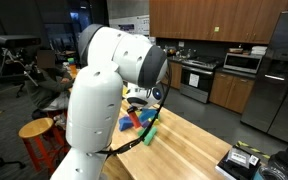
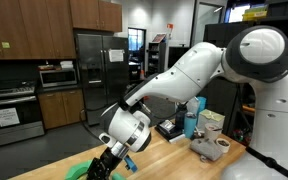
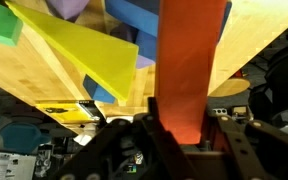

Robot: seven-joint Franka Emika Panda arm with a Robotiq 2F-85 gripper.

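Observation:
In the wrist view a long orange-red block (image 3: 187, 60) runs up from between the fingers, and my gripper is shut on it. The block's lower end is hidden among the dark fingers. From the exterior, the gripper (image 1: 137, 106) hangs over the cluster of coloured blocks at the table's left, with a bit of red block (image 1: 136, 119) showing under it. Beneath in the wrist view lie a yellow triangular block (image 3: 89, 50), a blue block (image 3: 134, 14) and a green block (image 3: 2, 22).
A green block (image 1: 150, 134) lies near the cluster. The wooden table (image 1: 189, 145) is clear to its right. A black-and-white box (image 1: 241, 160) stands at the far right end. In the second exterior view, cups and a tan container (image 2: 210, 148) stand near the arm's base.

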